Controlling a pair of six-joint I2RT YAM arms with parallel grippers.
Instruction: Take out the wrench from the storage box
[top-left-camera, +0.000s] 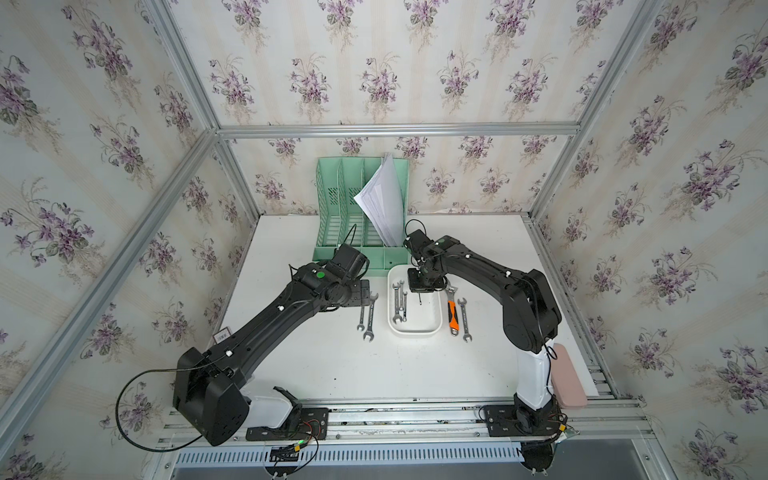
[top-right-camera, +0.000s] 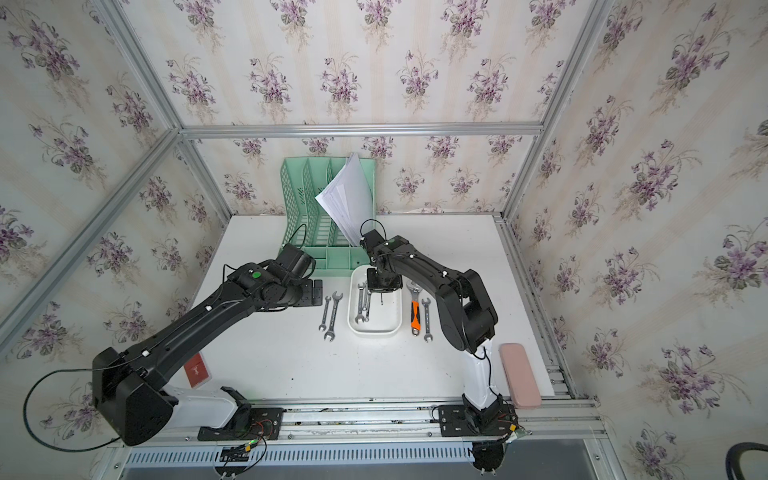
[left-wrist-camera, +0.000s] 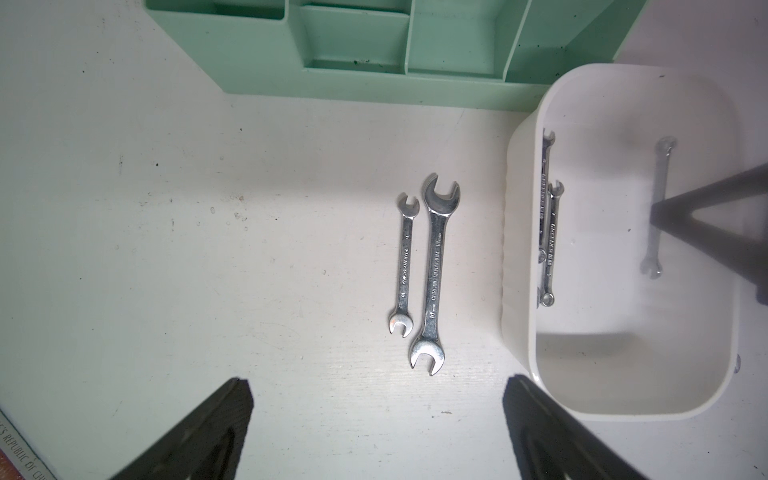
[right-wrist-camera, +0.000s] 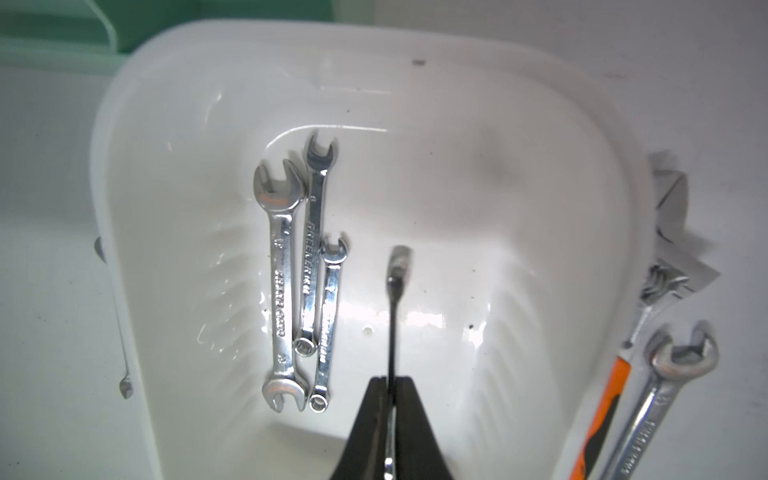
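In the right wrist view my right gripper has its fingertips together on a slim silver wrench, which points away from them over the white box. The left wrist view shows this wrench gripped near its middle, inside the box's outline and slightly blurred. Three other wrenches lie along the box's left side, a wide open-ended one and two slimmer ones. My left gripper is open above the table left of the box, nothing between its fingers.
Two wrenches lie left of the box. An orange-handled adjustable wrench and another wrench lie to its right. A green organizer with papers stands behind. The front table is clear in the middle, with a red booklet at the left and a pink case at the right.
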